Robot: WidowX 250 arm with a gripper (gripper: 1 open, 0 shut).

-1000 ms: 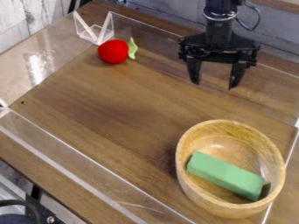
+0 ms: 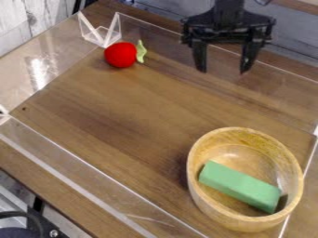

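Observation:
My black gripper (image 2: pixel 224 51) is at the top centre-right of the camera view, slightly blurred, its fingers spread open above the back of the wooden table, with nothing seen between them. A red round object (image 2: pixel 121 55) with a small green piece beside it lies at the upper left. A wooden bowl (image 2: pixel 204 175) at the lower right holds a green block (image 2: pixel 239 187) with a dark end.
A clear angular plastic piece (image 2: pixel 100 30) stands at the back left. The middle of the table (image 2: pixel 125 130) is bare. Clear edging runs along the table's left and front.
My gripper has moved slightly up in the view over the last second. The red object, bowl and green block have not moved.

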